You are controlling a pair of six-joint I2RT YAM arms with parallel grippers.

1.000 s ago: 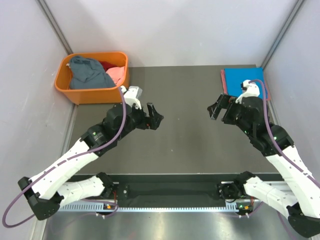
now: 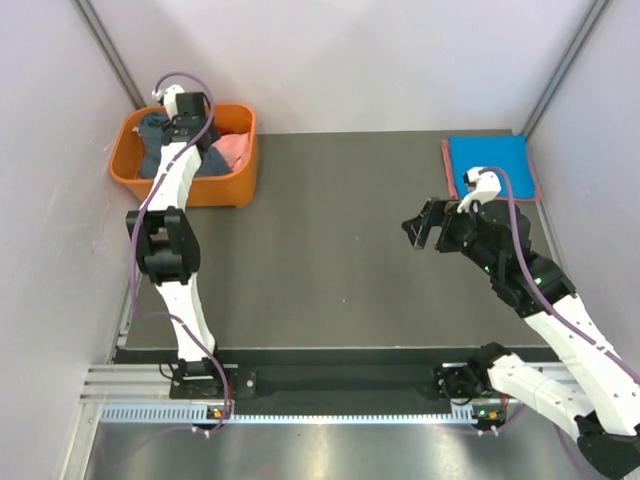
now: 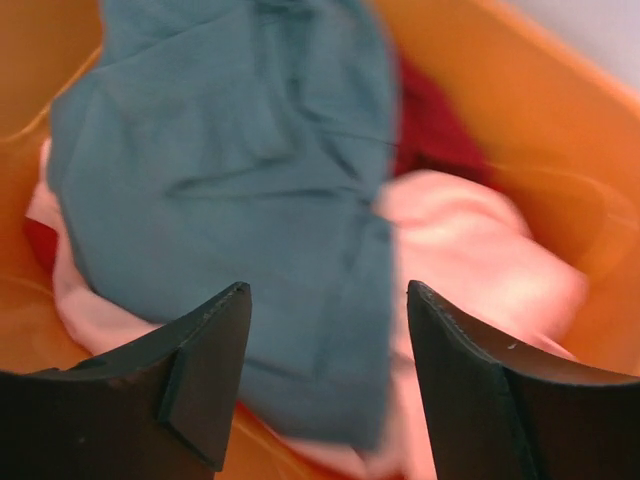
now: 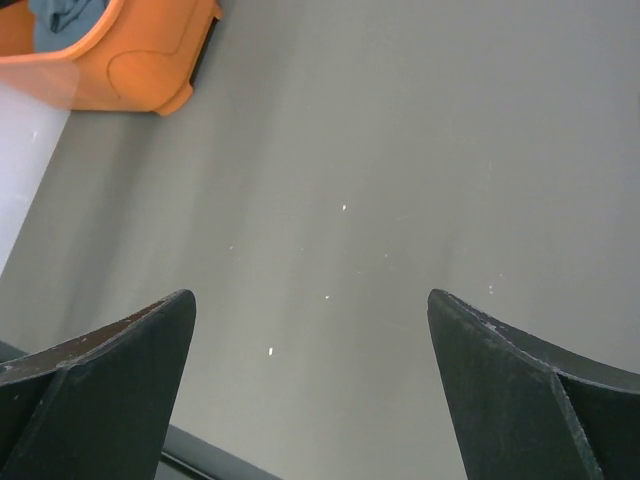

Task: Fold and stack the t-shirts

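An orange bin (image 2: pixel 233 192) at the back left holds a crumpled grey-blue shirt (image 3: pixel 220 200), a pink shirt (image 3: pixel 460 260) and some dark red cloth (image 3: pixel 430 120). My left gripper is over the bin's contents, fingers apart above the grey-blue shirt, holding nothing visible. On the back right lies a neat stack of folded shirts (image 2: pixel 488 160), blue on top with pink edges beneath. My right gripper (image 2: pixel 425 225) hangs over the right side of the floor area, open and empty.
The grey work surface (image 2: pixel 320 260) between the bin and the stack is bare. White walls stand at the sides and back, close to the bin and the stack.
My left arm has swung from the middle of the work surface up and left into place over the orange bin. The right arm has shifted slightly.
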